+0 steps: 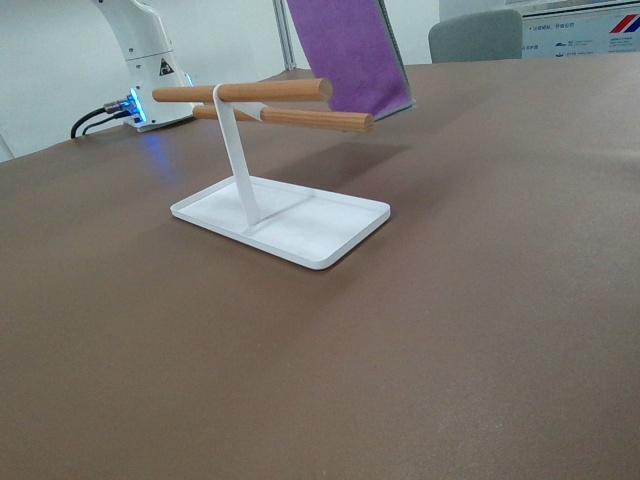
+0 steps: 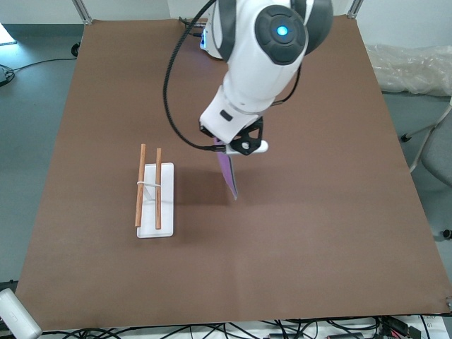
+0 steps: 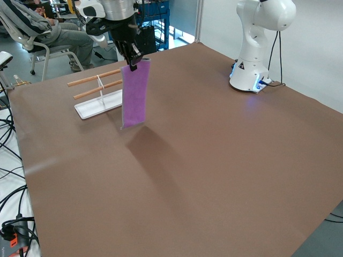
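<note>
My gripper [image 3: 132, 64] is shut on a purple cloth [image 3: 135, 96], which hangs below it; in the left view the cloth [image 2: 227, 173] is mostly behind the arm, right of the rack. The white rack tray [image 2: 167, 198] carries two wooden bars [image 2: 139, 201] on a white post. In the top view the cloth [image 1: 345, 50] hangs above and behind the bars [image 1: 295, 117], over the table; in the right view it is just right of the rack [image 3: 94, 107].
My own white robot arm [image 3: 249, 64] stands at the table's back. The brown table [image 2: 282, 240] is otherwise clear. Cables [image 2: 212, 330] run along the near edge.
</note>
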